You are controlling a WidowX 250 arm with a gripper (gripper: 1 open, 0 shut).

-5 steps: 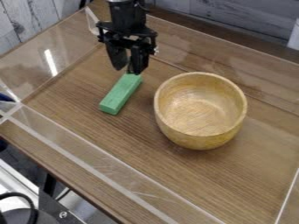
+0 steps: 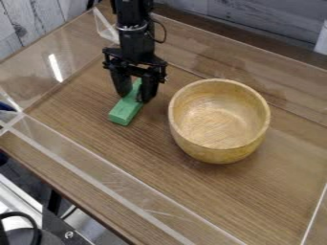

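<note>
My black gripper (image 2: 133, 78) reaches down from the top centre of the camera view, its fingers at the upper part of a green rectangular block (image 2: 125, 112) that lies on the wooden surface. The fingers partly cover the block; whether they touch it or hold it cannot be told.
A large round tan bowl (image 2: 217, 121) stands right of the block, close to it. The wooden surface (image 2: 163, 196) is clear at the front and left. Black cables show at the lower left corner.
My gripper has come down from above onto the upper end of the green block. The bowl has not moved.
</note>
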